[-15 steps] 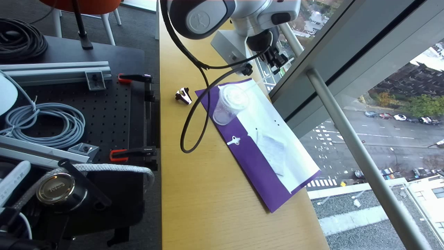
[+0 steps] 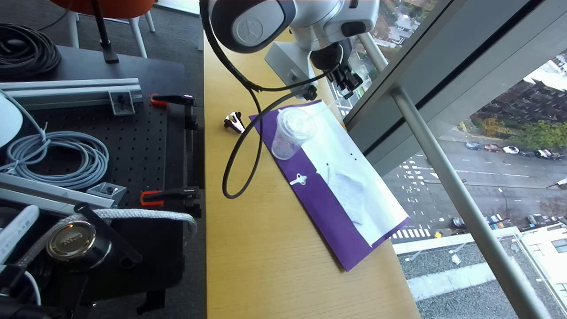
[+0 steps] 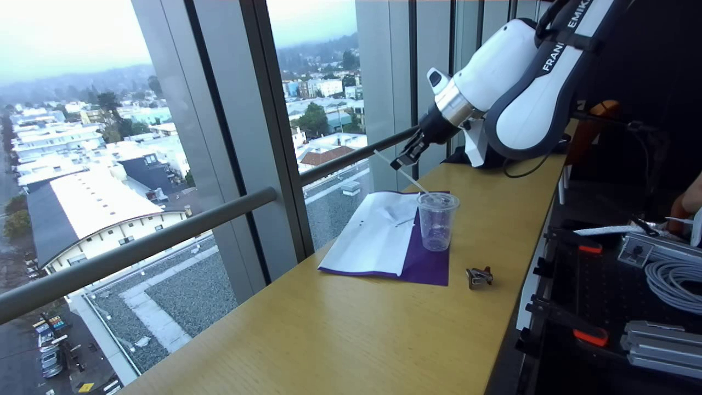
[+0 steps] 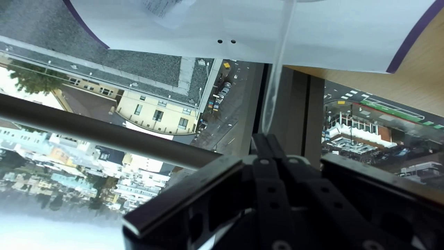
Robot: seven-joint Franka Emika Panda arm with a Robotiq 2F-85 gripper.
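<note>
A clear plastic cup (image 3: 436,227) with a lid stands on the purple folder (image 3: 428,266). Out of its lid slants a translucent straw (image 3: 411,180), leading up to my gripper (image 3: 401,164). The fingers are shut. In the wrist view, the straw (image 4: 278,71) runs to the closed fingertips of my gripper and narrows there. Whether it is pinched between them or only lies against them, I cannot tell. In exterior view 1, my gripper (image 2: 346,95) is above the folder's far corner, beside the window, higher than the cup (image 2: 292,133).
White paper (image 2: 345,154) lies in the open folder. A staple remover (image 2: 234,122) sits by the table's inner edge. A metal rail (image 2: 452,167) runs along the window. The near wooden tabletop (image 2: 255,255) is clear.
My arm and gripper have shifted slightly left in exterior view 1. The cup's lid has moved a little the same way, while its base looks unmoved. The arm's cable loop has swung left too.
</note>
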